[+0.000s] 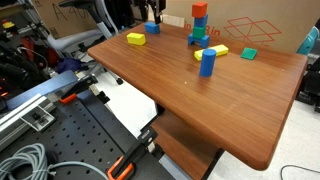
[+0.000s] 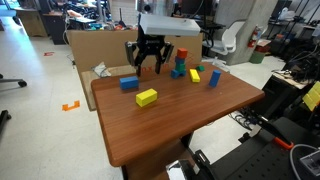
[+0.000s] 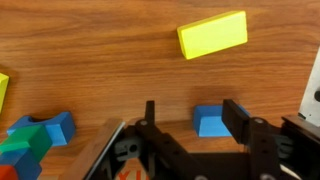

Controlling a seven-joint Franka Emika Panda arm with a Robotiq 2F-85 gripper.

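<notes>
My gripper (image 2: 143, 62) is over the far end of the table, above the area around the yellow block (image 2: 147, 97) and the blue block (image 2: 128, 83). From the wrist, its dark fingers reach up from the bottom edge, their tips apart with bare wood showing between them. A small orange-red patch shows low among the gripper parts; whether it is something held is unclear. The yellow block (image 3: 212, 35) lies clear of the fingers on the table. Partly covered by the right finger is the blue block (image 3: 210, 121).
A tower of blue, green and red blocks (image 1: 198, 25) stands near the back edge. Close to it lie yellow pieces (image 1: 221, 51) and a flat green piece (image 1: 249, 54). A blue cylinder (image 1: 208, 64) stands nearer the middle. The table's right half (image 1: 240, 110) is largely free.
</notes>
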